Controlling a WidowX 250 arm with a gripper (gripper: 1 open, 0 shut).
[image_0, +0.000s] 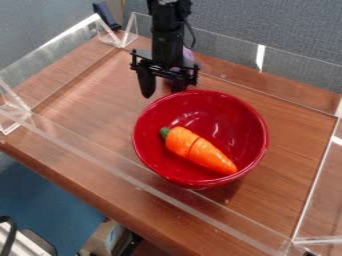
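An orange carrot (197, 148) with a green top lies inside a red bowl (247, 115) on the wooden table. The black gripper (163, 82) hangs just behind the bowl, near its back rim. A purple object, partly hidden by the gripper, sits behind it. Whether the fingers are open or shut, or hold anything, is hard to make out.
Clear plastic walls (238, 52) border the table (78, 123). The left part and the right edge of the tabletop are free. Below the table at the front left is blue floor with some equipment.
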